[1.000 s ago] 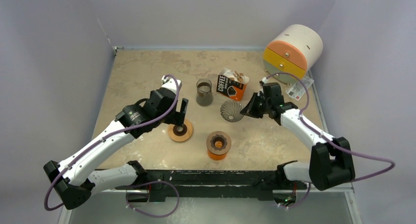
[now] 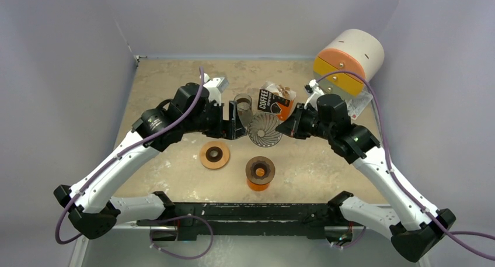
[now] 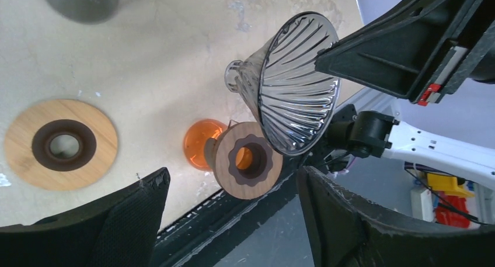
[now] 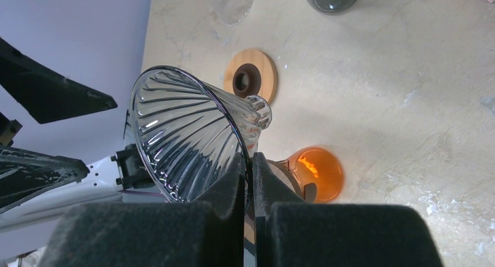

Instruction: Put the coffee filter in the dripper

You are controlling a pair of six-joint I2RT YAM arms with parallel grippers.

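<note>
A clear ribbed glass cone, the dripper, hangs above the middle of the table. Its rim is pinched by my right gripper, which is shut on it. The left wrist view shows the dripper tilted, wide mouth turned to the right and narrow spout to the left. My left gripper stands open just left of the dripper. Nothing lies between its fingers in the left wrist view. I cannot make out a coffee filter in any view.
Below sit a wooden ring stand and an orange carafe with a wooden collar. Behind are a grey glass jar and a coffee bag. A drawer unit occupies the back right corner.
My right gripper has carried the dripper to the left, toward the table's middle. The left gripper has swung right and up, from over the ring stand to beside the dripper.
</note>
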